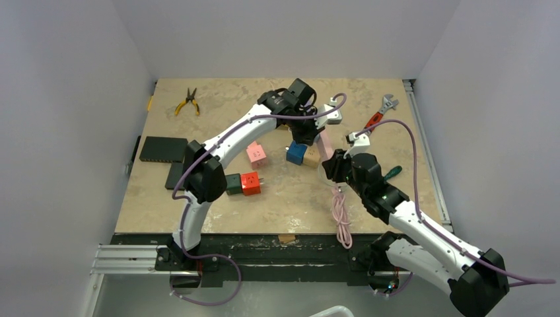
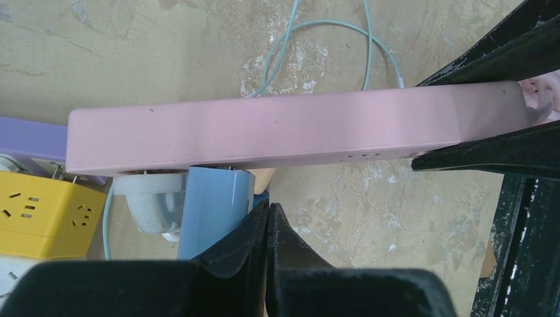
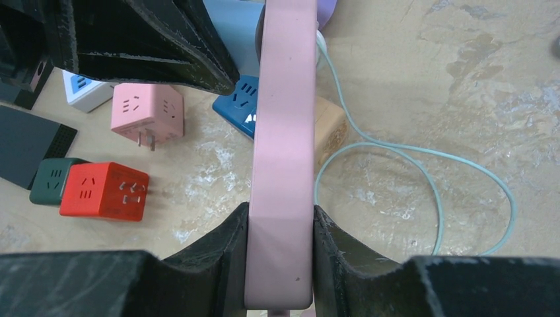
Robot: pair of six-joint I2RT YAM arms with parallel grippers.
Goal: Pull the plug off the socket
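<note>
In the left wrist view a long pink power strip [image 2: 277,129] runs across. A light blue plug [image 2: 214,205] and a white plug [image 2: 155,205] sit at its lower side. Just right of the blue plug, my left gripper is shut, its fingertips together with nothing between them; the plug is outside them. Its dark fingers partly cover the plug's lower right edge. The right gripper is shut on the near end of the strip, a finger on either side. From above, both arms largely hide the strip.
Below lie a dark blue adapter [image 1: 296,153], a tan block [image 3: 328,129], a pink adapter [image 3: 146,111], a red one [image 3: 105,191] and a yellow one [image 2: 43,214]. A thin pale cable [image 3: 422,153] loops on the table. Pliers [image 1: 188,100] lie at the far left.
</note>
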